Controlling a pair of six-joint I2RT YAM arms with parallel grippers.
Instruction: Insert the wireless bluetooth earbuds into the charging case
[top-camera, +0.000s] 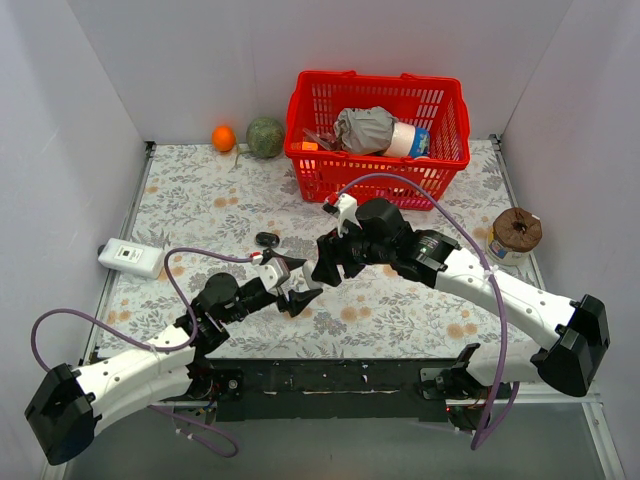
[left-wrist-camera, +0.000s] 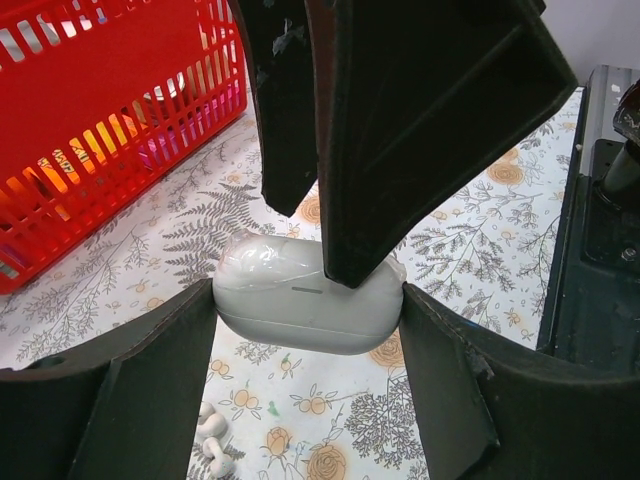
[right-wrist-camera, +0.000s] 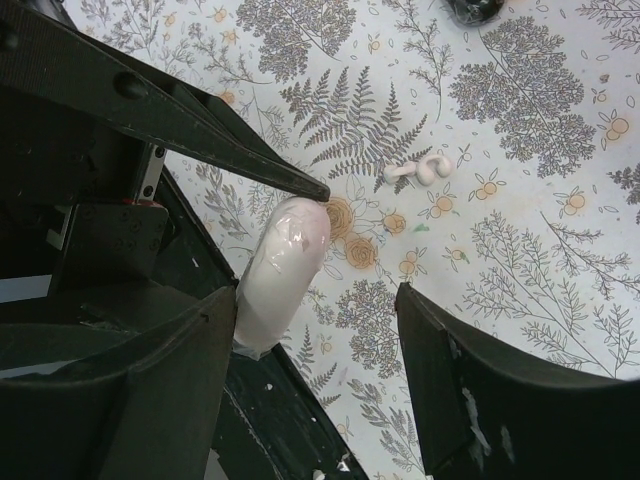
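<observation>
A white charging case (left-wrist-camera: 306, 298), its lid looking closed, is clamped between the fingers of my left gripper (top-camera: 307, 282). Right at the case is my right gripper (top-camera: 328, 262), its fingers apart; in the left wrist view one of its dark fingers (left-wrist-camera: 390, 120) overlaps the case's upper edge, and whether they touch I cannot tell. From the right wrist view, the case (right-wrist-camera: 283, 270) stands tilted, in the left part of the gap between the near fingers. Two small white earbuds lie on the floral tabletop, and they show too at lower left in the left wrist view.
A red basket (top-camera: 380, 175) with several things in it stands at the back, beside a melon (top-camera: 265, 137) and an orange (top-camera: 223, 138). A small black object (top-camera: 267, 240) lies mid-table. A white box (top-camera: 132, 257) sits at left, a brown-topped jar (top-camera: 515, 235) at right.
</observation>
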